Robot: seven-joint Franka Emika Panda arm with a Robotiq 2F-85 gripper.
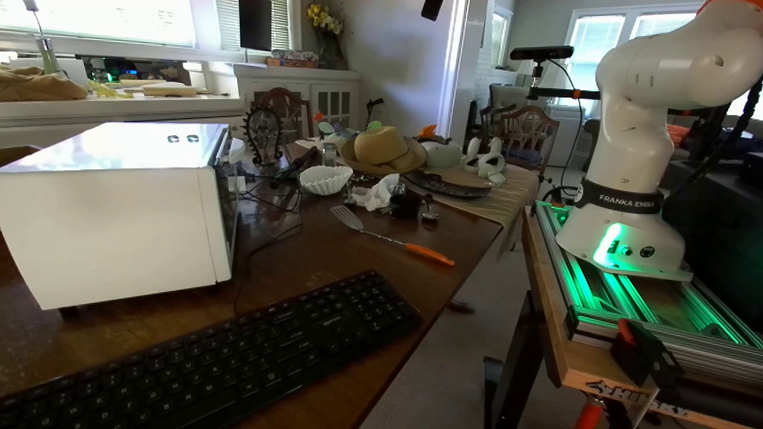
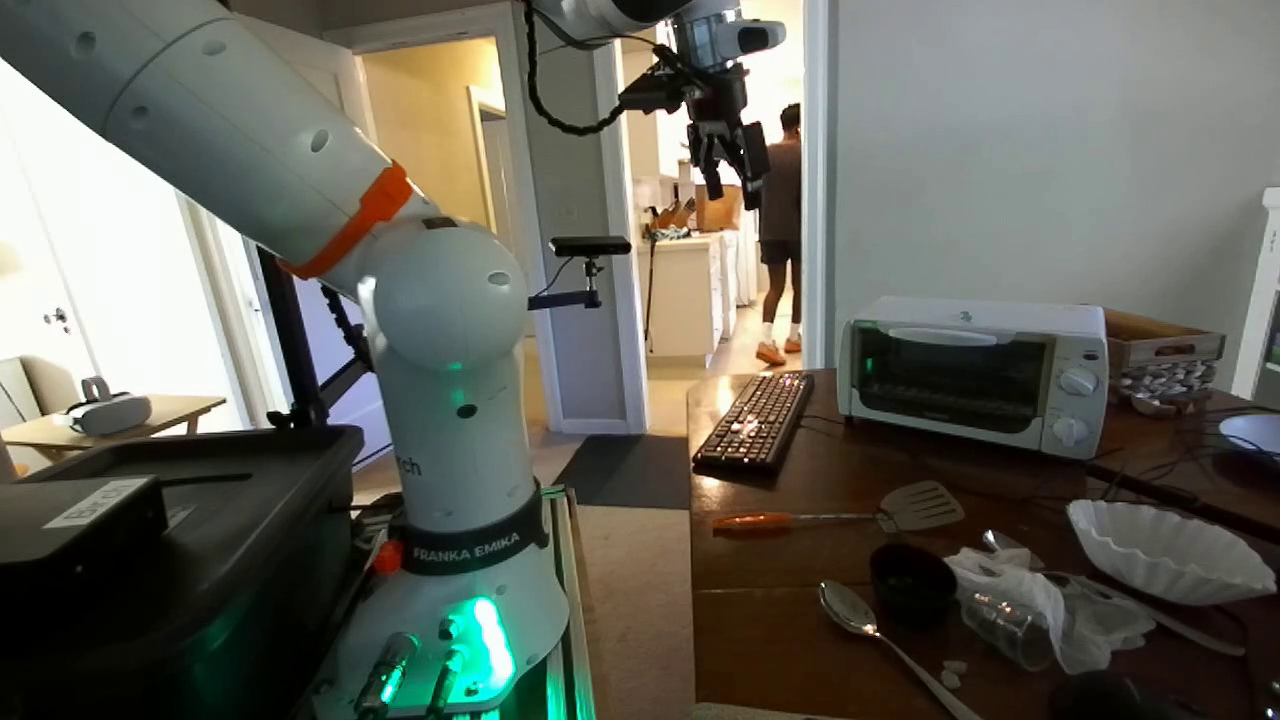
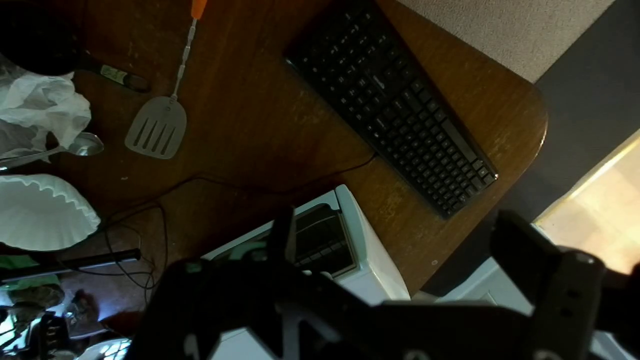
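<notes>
High above the wooden table, my gripper (image 2: 733, 194) points downward, its fingers apart and nothing between them. In the wrist view the two dark fingers (image 3: 280, 237) stand wide of each other, clear of everything on the table. A black keyboard (image 3: 396, 105) lies along the table's edge, with its cord running toward a white toaster oven (image 2: 969, 374), whose door is shut. An orange-handled slotted spatula (image 2: 921, 508) lies flat in the open middle of the table. Exterior view 1 has sight of only the gripper's fingertips.
A white fluted bowl (image 2: 1170, 554), crumpled white plastic (image 2: 1017, 606), a spoon (image 2: 849, 608) and a small black cup (image 2: 912, 582) crowd one side. A straw hat (image 1: 382, 151) sits farther off. Bare wood (image 3: 258, 120) separates keyboard and spatula.
</notes>
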